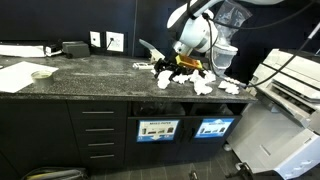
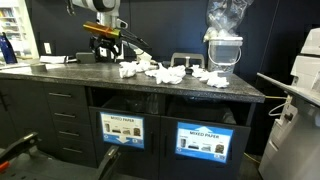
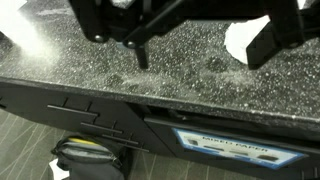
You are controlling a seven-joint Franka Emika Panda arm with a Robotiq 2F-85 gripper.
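Several crumpled white papers lie on the dark speckled counter, one of them a white paper (image 1: pixel 164 79) near my gripper (image 1: pixel 187 65) in the first exterior view. From the second exterior view the gripper (image 2: pixel 106 48) hangs above the counter, left of the paper pile (image 2: pixel 172 74). In the wrist view my fingers stand wide apart with bare counter between them, so the gripper is open. Part of a white paper (image 3: pixel 238 40) shows beside the right finger (image 3: pixel 275 38), partly covered by it.
Two openings under the counter sit above blue-and-white labels (image 2: pixel 123 129) reading mixed paper. A clear bag-like container (image 2: pixel 224 48) stands behind the pile. The counter's left stretch (image 1: pixel 105 82) is mostly clear; a black bag (image 3: pixel 90 158) lies on the floor.
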